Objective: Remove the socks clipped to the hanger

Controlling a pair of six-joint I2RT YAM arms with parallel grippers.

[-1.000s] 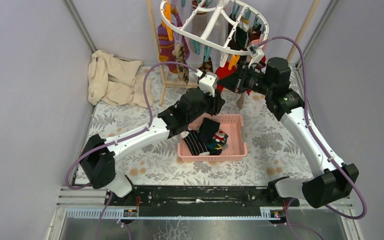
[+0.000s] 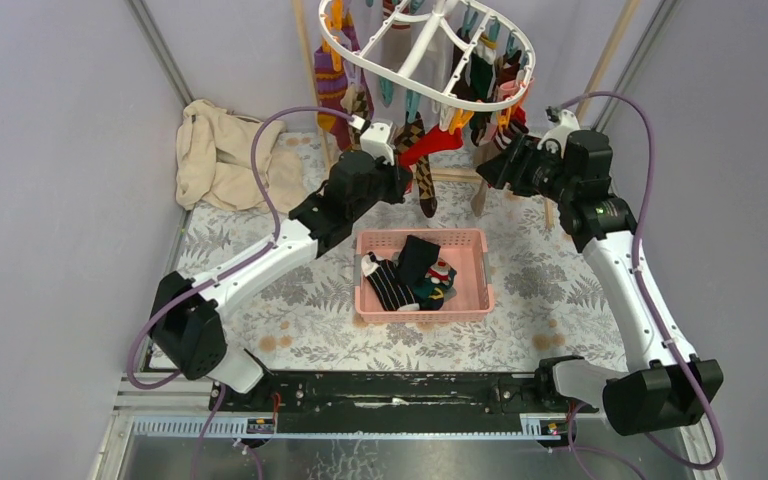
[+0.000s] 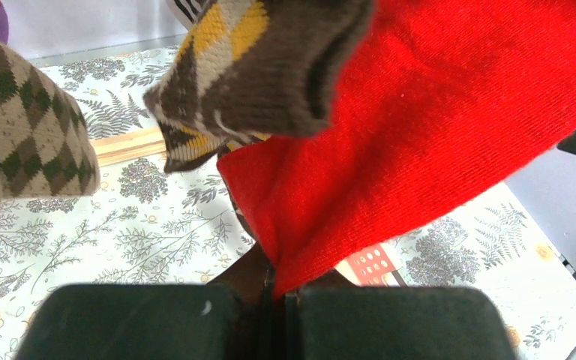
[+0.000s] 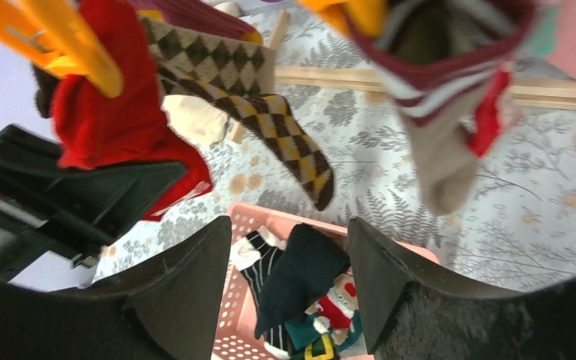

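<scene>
The red sock runs stretched sideways from an orange clip on the white hanger down to my left gripper. In the left wrist view that gripper is shut on the red sock, whose gripped end narrows between the fingers. The right wrist view shows the sock's upper part still beneath the orange clip. My right gripper stands open and empty, to the right of the red sock. Its fingers lie apart from every hanging sock.
Several other socks hang close by, including an argyle sock beside the left gripper. Below, a pink basket holds several socks, with bare floor on its right side. A beige cloth lies at the back left.
My left gripper has shut on the red sock and moved left and up, pulling it sideways. The right gripper, shut at the sock earlier, has opened and moved right, away from it.
</scene>
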